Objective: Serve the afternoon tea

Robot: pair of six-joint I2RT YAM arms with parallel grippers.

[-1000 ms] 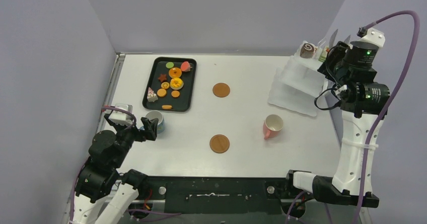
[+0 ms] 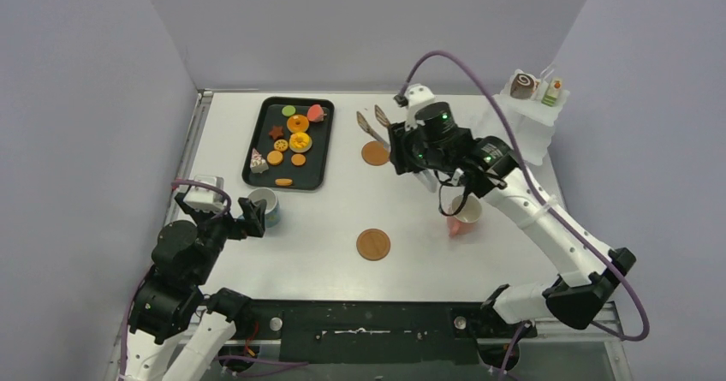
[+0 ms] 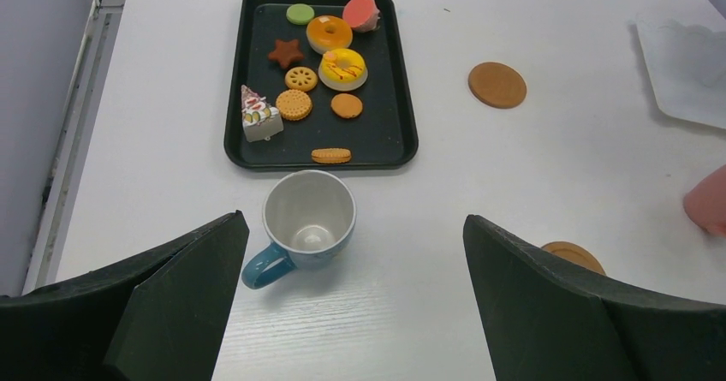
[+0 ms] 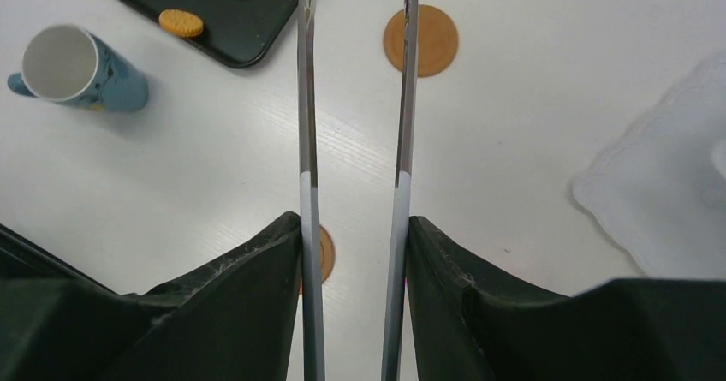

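My right gripper has its fingers against both sides of a pair of metal tongs [image 4: 309, 124]; the tongs' arms stand apart with nothing between them. In the top view the tongs [image 2: 368, 127] point towards the dark tray [image 2: 322, 160], which carries toy doughnuts, biscuits, a cake slice [image 3: 261, 116] and a strawberry-like piece [image 3: 361, 13]. At the left, my open left gripper hangs near a blue-handled mug [image 3: 310, 218], not gripping it. The white stand [image 2: 522, 124] at the right bears a chocolate roll [image 2: 523, 86] and a green-and-white cake [image 2: 552, 92].
Two round wooden coasters lie mid-table, one nearer [image 2: 373, 244] and one farther [image 2: 375, 153]. A pink mug [image 2: 465, 214] stands right of them, partly behind the right arm's cable. The front middle of the table is clear.
My right arm has swung left with the tongs, from over the white stand to above the far coaster. The left arm and the sweets have stayed put.
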